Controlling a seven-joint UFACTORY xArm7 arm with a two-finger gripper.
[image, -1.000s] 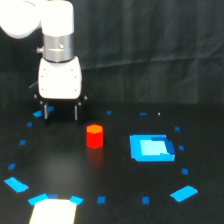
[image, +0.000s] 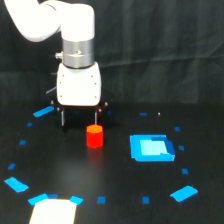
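Note:
A small red cylinder (image: 95, 136) stands upright on the dark table, left of the middle. My gripper (image: 80, 117) is above it and a little to the left in the camera view. Its dark fingers are hard to make out, but they stand wide apart with nothing seen between them. The right finger appears close to the cylinder's top; whether they touch cannot be told.
To the right lies a blue square (image: 138, 150) with a pale middle (image: 154, 148). Blue tape marks (image: 16, 185) are scattered over the table. A cream square (image: 52, 212) sits at the front edge. Open table surrounds the cylinder.
My gripper has moved to the right and slightly lower, nearer to the red cylinder. The cylinder and the blue square are where they were.

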